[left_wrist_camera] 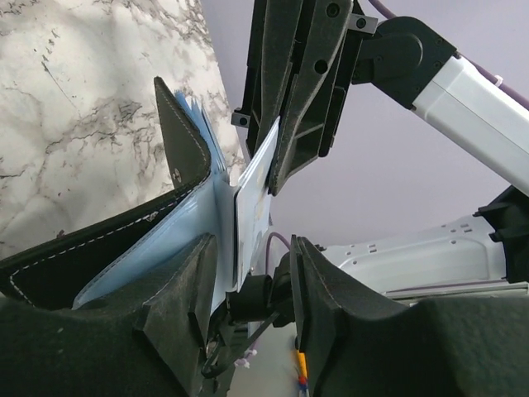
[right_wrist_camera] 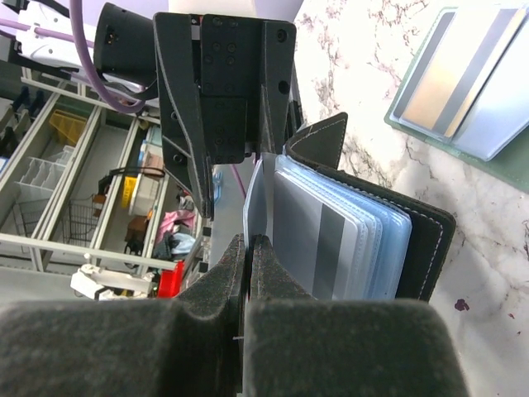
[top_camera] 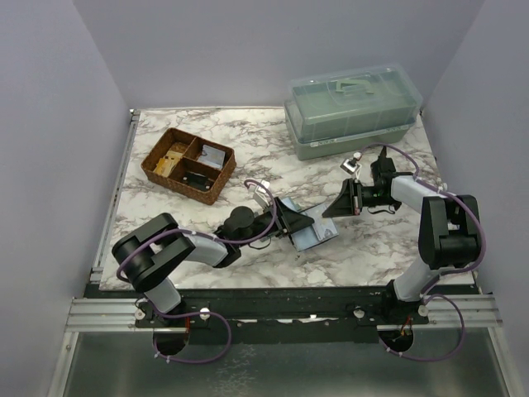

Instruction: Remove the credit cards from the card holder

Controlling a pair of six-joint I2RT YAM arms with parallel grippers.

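Observation:
The card holder, black with stitched edges and blue sleeves, lies between both grippers at the table's front middle. A pale card stands out from its sleeves. My left gripper is open, its fingers either side of that card and sleeve edge. My right gripper is shut on the card's edge, seen at its fingertips in the right wrist view. More cards or sleeves lie layered inside the holder.
A wicker basket with compartments sits at the back left. Clear green plastic boxes stand at the back right. The marble table is free between them.

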